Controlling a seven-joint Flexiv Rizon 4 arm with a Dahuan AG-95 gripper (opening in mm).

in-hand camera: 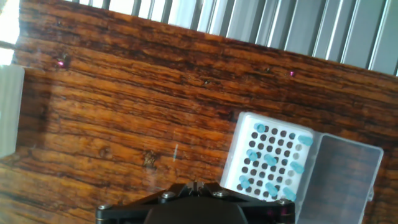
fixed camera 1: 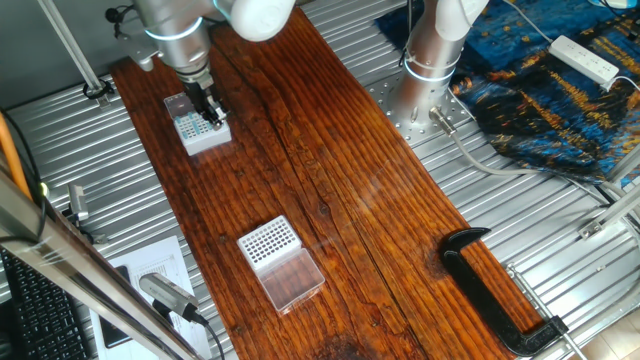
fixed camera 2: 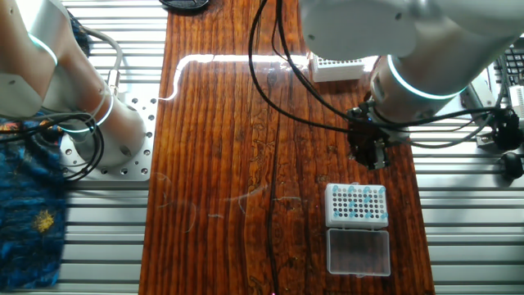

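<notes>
A white tube rack (in-hand camera: 272, 158) holding several light-blue caps among dark holes lies at the lower right of the wrist view. Its clear lid (in-hand camera: 341, 180) is folded open beside it. The same rack (fixed camera 1: 196, 138) sits at the upper left of exterior view 1 and the lower right (fixed camera 2: 356, 205) of exterior view 2. My black gripper looks shut at the bottom of the wrist view, with nothing visible between its fingers. In exterior view 1 the gripper (fixed camera 1: 217, 122) overlaps the rack's right side; its height above the rack is hard to judge.
A second white rack (fixed camera 1: 268, 243), with dark holes and no blue caps showing, stands nearer the front with its clear lid (fixed camera 1: 293, 280) open. A black clamp (fixed camera 1: 485, 300) grips the table's right edge. Bare wood (fixed camera 1: 330, 200) fills the middle. Cables (fixed camera 2: 286, 102) hang around the arm.
</notes>
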